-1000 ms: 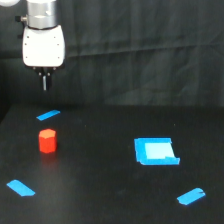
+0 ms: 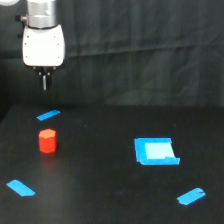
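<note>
My gripper (image 2: 44, 80) hangs high at the upper left, pointing down over the back of the dark table. Its fingers look thin and small at this distance, so their spacing does not show clearly, and I see no object hanging from them. A red block (image 2: 47, 141) with an angular outline rests on the table below the gripper and nearer the camera, well apart from it. Right of centre lies a white square (image 2: 159, 151) edged with blue tape.
Blue tape strips lie at the back left (image 2: 48, 115), front left (image 2: 20, 188) and front right (image 2: 191, 196). A black curtain (image 2: 140, 60) hangs behind the table. Bare table spreads between the red block and the white square.
</note>
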